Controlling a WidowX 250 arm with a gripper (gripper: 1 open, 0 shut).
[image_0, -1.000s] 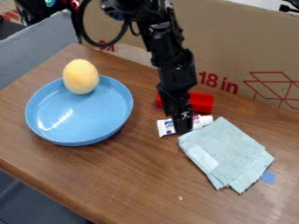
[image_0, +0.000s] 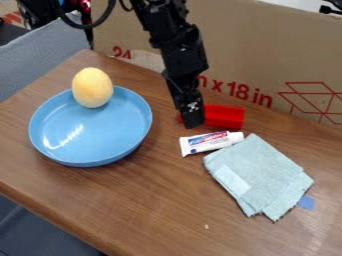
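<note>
The black gripper (image_0: 190, 112) hangs over the left end of a red block (image_0: 222, 117) near the back of the table. Its fingers point down; their gap is hard to make out. A white toothpaste tube (image_0: 210, 142) lies just in front of the block. A light blue folded cloth (image_0: 261, 175) lies to the right. On the left is a blue plate (image_0: 91, 142), with a yellow egg-shaped object (image_0: 92, 87) at its back rim.
A cardboard box (image_0: 281, 70) stands behind the wooden table (image_0: 160, 210). The front middle of the table is clear. The table's edge runs along the lower left, with a grey surface beyond.
The gripper has risen from over the toothpaste tube and moved back and to the left, to the red block. The objects on the table look unmoved.
</note>
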